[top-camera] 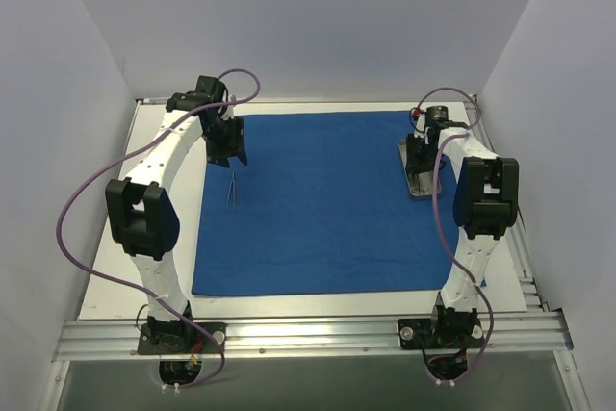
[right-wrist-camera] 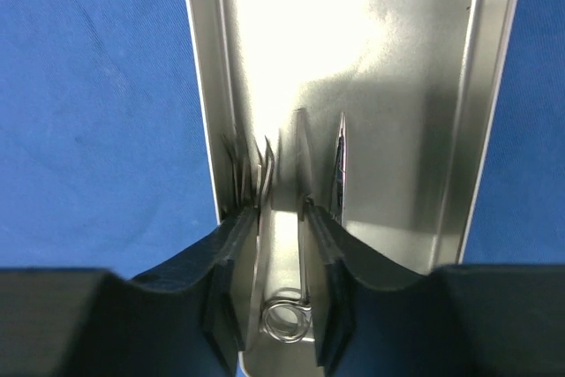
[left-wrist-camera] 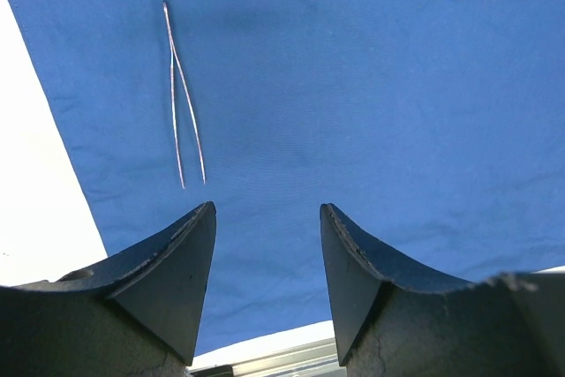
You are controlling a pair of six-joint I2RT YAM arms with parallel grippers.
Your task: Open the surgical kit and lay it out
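On the blue cloth (top-camera: 318, 209) at the left lie thin metal tweezers (left-wrist-camera: 170, 37), legs slightly spread. Over the cloth beside them, my left gripper is open and empty. The metal tray (right-wrist-camera: 397, 68) rests on the cloth's right side, with several slim instruments along one wall. My right gripper reaches down into the tray, its fingers part open. Between its fingers runs a ring-handled instrument (right-wrist-camera: 287, 335); whether they touch it I cannot tell. Right of it lies a thin pointed instrument (right-wrist-camera: 340, 165); more slim tips (right-wrist-camera: 238, 169) crowd the tray wall.
The cloth's middle and front are bare. A white table strip (top-camera: 115, 276) borders the cloth at the left. The tray's walls stand close around my right fingers, and its far part is empty.
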